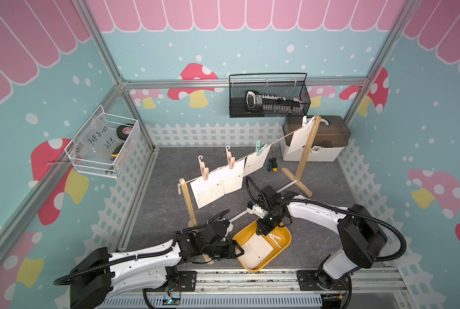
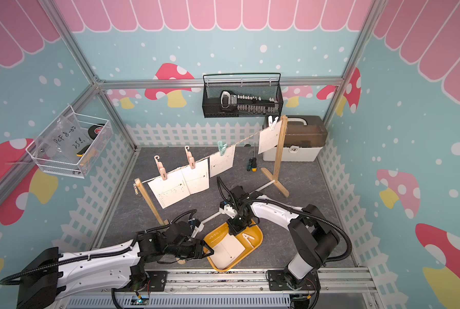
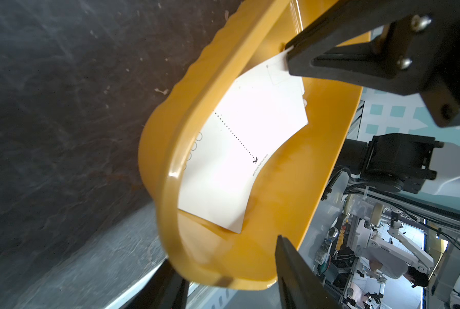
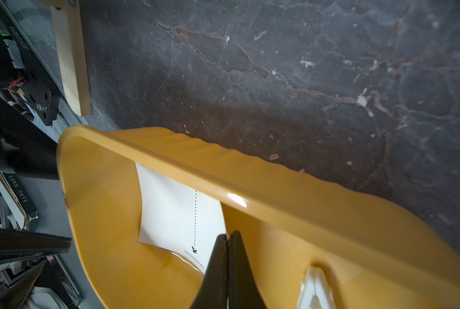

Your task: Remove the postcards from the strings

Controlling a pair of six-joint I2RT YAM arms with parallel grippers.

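A yellow tray (image 1: 285, 247) stands at the front middle with a white postcard (image 3: 230, 154) lying bent in it. At its near left end, my left gripper is shut on the tray, fingers on either side of the tray's end. My right gripper reaches into the tray, its fingers closed together at the postcard's edge; whether the edge is pinched I cannot tell. Several postcards hang from the string: two cards (image 1: 207, 193) (image 1: 233, 179) side by side at left, a middle card (image 1: 256, 161), and one (image 2: 269, 139) by the right post.
Pink pegs (image 1: 203, 168) and a teal peg (image 1: 259, 147) sit on the string. One white peg lies in the tray. Wooden posts (image 1: 187, 203) (image 1: 306, 149) hold up the line. Screwdrivers (image 1: 274, 164) and a toolbox (image 1: 320, 152) stand farther back.
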